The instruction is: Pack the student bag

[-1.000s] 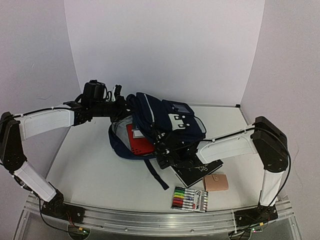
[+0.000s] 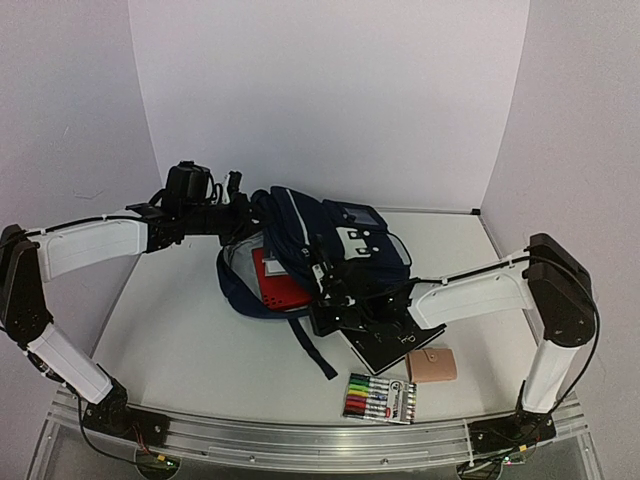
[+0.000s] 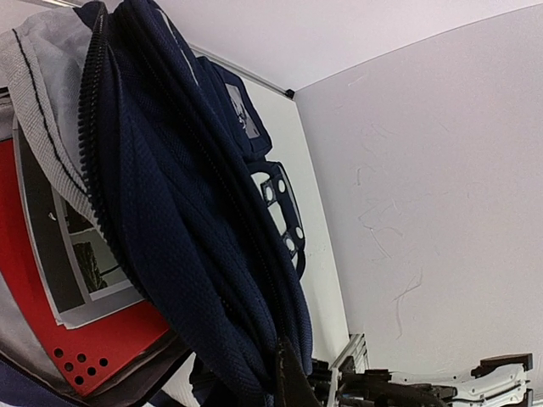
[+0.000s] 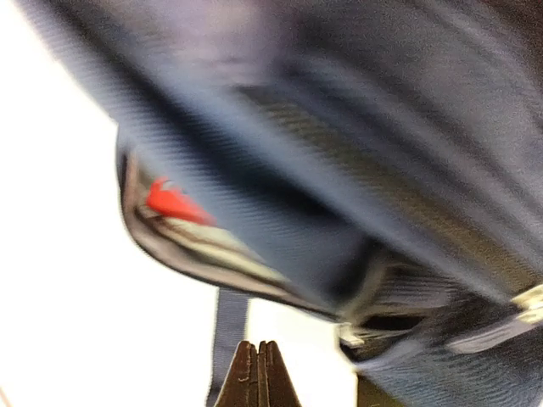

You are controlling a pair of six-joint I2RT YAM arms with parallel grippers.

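The navy backpack (image 2: 350,222) lies on the table, its mouth open toward the left. Inside it are a red folder (image 3: 102,348) and a grey picture-covered book (image 3: 51,246). My left gripper is shut on the raised flap, whose cloth gathers at its fingers. In the right wrist view my right gripper is shut with nothing between its fingertips; the bag's zipper edge (image 4: 318,318) lies beyond them, outside. A black notebook (image 2: 385,350), partly under the right arm, a tan wallet (image 2: 431,365) and a marker set (image 2: 380,399) lie on the table.
A loose strap (image 2: 312,350) hangs off the bag's front over the table. A metal zipper pull (image 4: 528,305) shows at the right edge of the right wrist view. The table's front left is clear; white walls close in the back and sides.
The left arm stays still.
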